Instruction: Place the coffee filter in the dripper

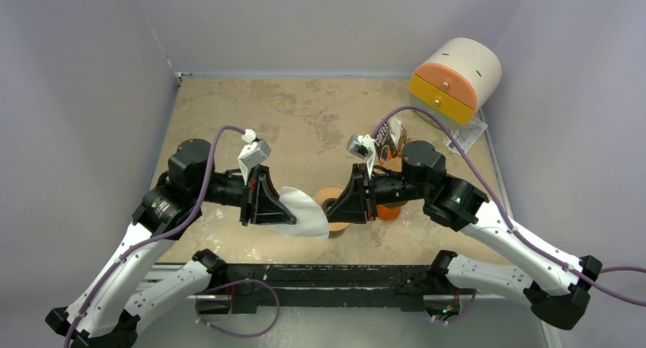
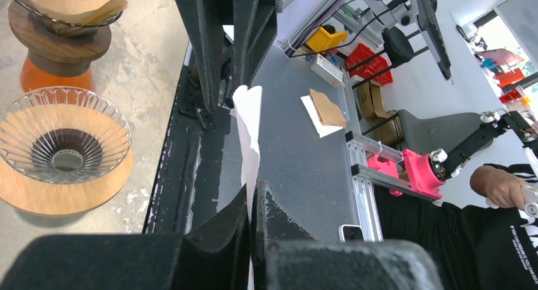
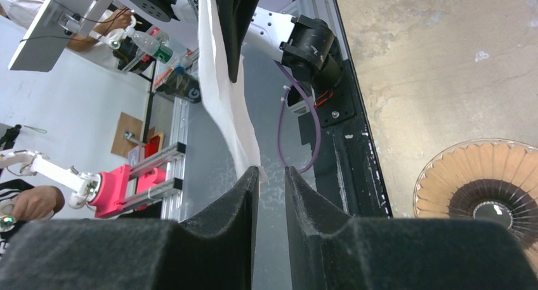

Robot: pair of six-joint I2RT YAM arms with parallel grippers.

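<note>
The white paper filter is pinched in my left gripper, which is shut on it; in the left wrist view the sheet stands edge-on between the fingers. My right gripper faces it at the filter's other edge, its fingertips a little apart in the right wrist view, the paper beside one of them. Below the paper sits a clear ribbed glass dripper on a round wooden stand, seen also in the right wrist view.
Behind the right arm a second dripper on a wooden collar and orange base holds brown paper. A rounded box with drawers stands at the back right. The back left of the board is clear.
</note>
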